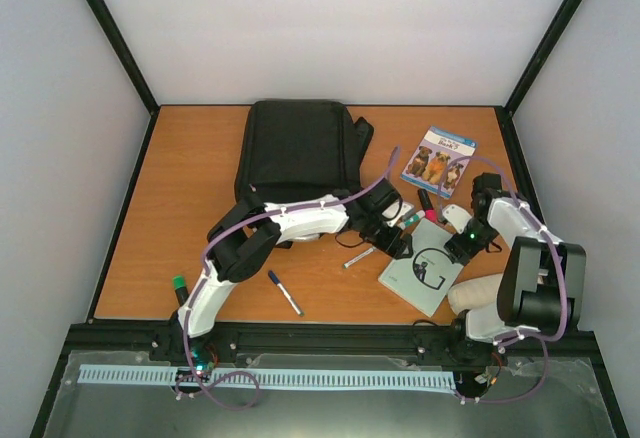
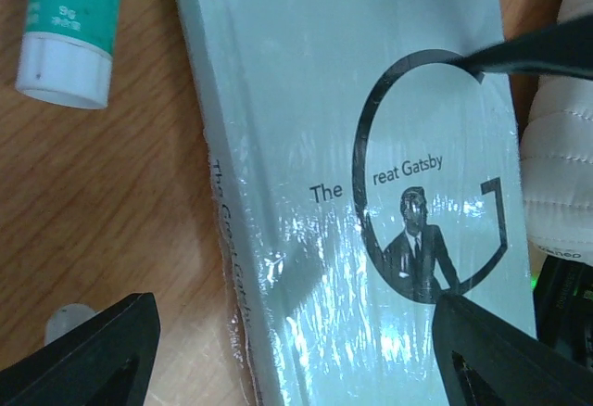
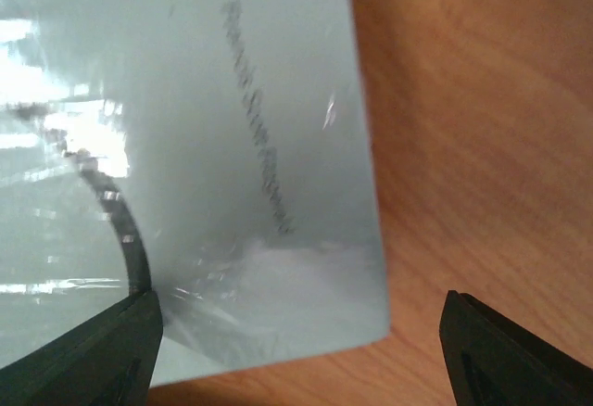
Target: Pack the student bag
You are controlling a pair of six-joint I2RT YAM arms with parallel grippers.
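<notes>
The pale green book, The Great Gatsby [image 1: 412, 286], lies flat near the table's front right; its title and spine face up in the left wrist view [image 2: 324, 146]. Over its left edge hovers my left gripper [image 1: 402, 250], its fingers [image 2: 505, 360] part open with nothing held. My right gripper [image 1: 455, 257] is at the book's right edge, one finger [image 3: 111, 346] over the cover and the other beyond the edge above bare wood. The black bag [image 1: 298, 153] lies at the back left.
A dog-covered book [image 1: 439, 161] lies at the back right. Between the books are a glue stick [image 2: 69, 44] and a dark marker [image 1: 425, 200]. A beige pouch [image 1: 474, 293] lies right of the book, a blue-capped pen [image 1: 285, 292] and a green-capped item [image 1: 180, 288] to the left.
</notes>
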